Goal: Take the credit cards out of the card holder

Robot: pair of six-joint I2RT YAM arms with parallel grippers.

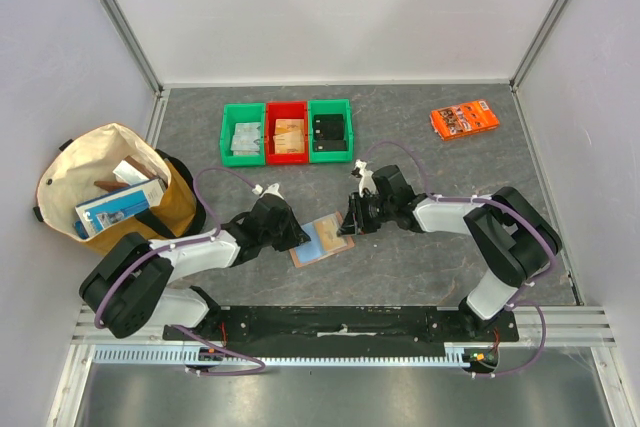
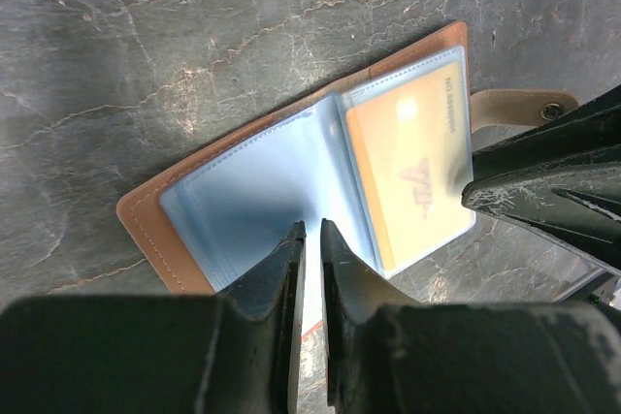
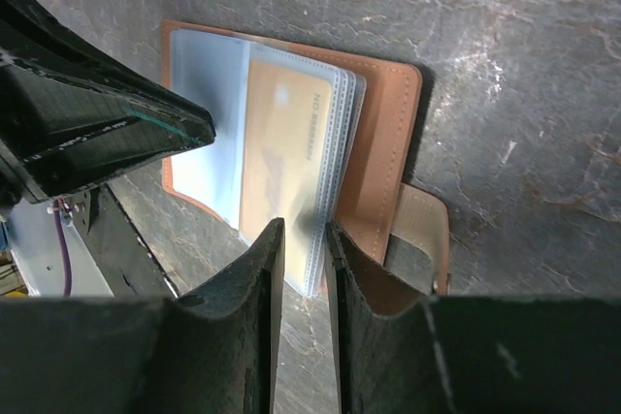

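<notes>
The card holder (image 1: pixel 312 249) lies unfolded on the table between my two arms, a brown cover with clear plastic sleeves. A light blue sleeve (image 2: pixel 257 196) fills its left half. On the right half a cream card (image 2: pixel 417 157) shows through a clear sleeve. My left gripper is slightly open over the blue sleeve, nothing gripped between its fingertips. Around the outer edge of the right-hand sleeves, my right gripper stands part open, one finger over the cream card. Whether its fingers touch the sleeves cannot be told. Those sleeves (image 3: pixel 340 143) stand a little off the cover.
Green and red bins (image 1: pixel 286 158) with cards and dark items stand behind the holder. A tan bag (image 1: pixel 100 147) with books sits at left, and an orange packet (image 1: pixel 464 119) lies at back right. Each wrist view shows the other arm's finger close over the holder.
</notes>
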